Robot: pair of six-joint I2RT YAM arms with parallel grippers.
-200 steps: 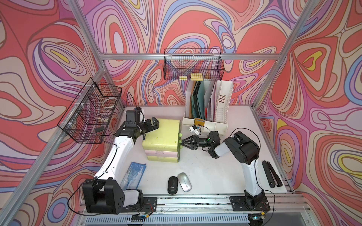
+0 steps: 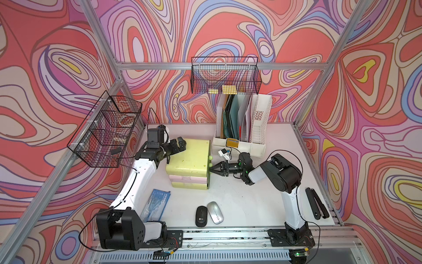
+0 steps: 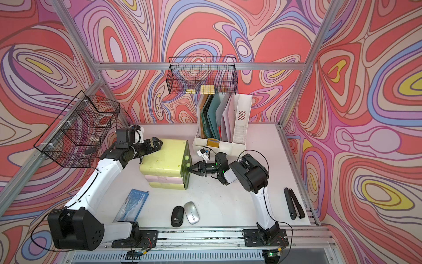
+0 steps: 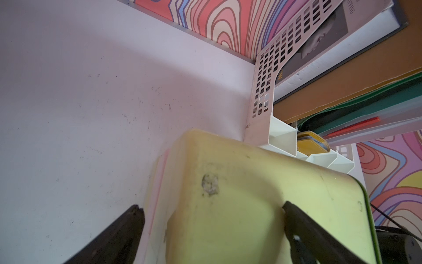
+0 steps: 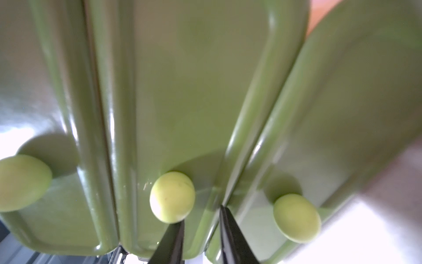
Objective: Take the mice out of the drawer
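Observation:
A black mouse (image 2: 201, 216) and a silver mouse (image 2: 215, 212) lie side by side on the table near its front edge. The yellow drawer box (image 2: 188, 156) stands left of centre, its green drawer fronts (image 5: 193, 88) facing right, all apparently closed. In the right wrist view, the middle round knob (image 5: 172, 197) is just beyond one fingertip of my right gripper, which is partly open with no object visible between its fingers. Open, my left gripper straddles a corner of the box, one finger over its top. The drawers' insides are hidden.
A white file organizer (image 2: 262, 125) with folders stands behind the box. A blue packet (image 2: 157, 205) lies at front left, and a black stapler-like tool (image 2: 317, 203) at far right. The table right of the mice is otherwise clear.
My right gripper has shifted slightly left, closer to the drawer knobs. The left arm, the box and both mice have stayed in place.

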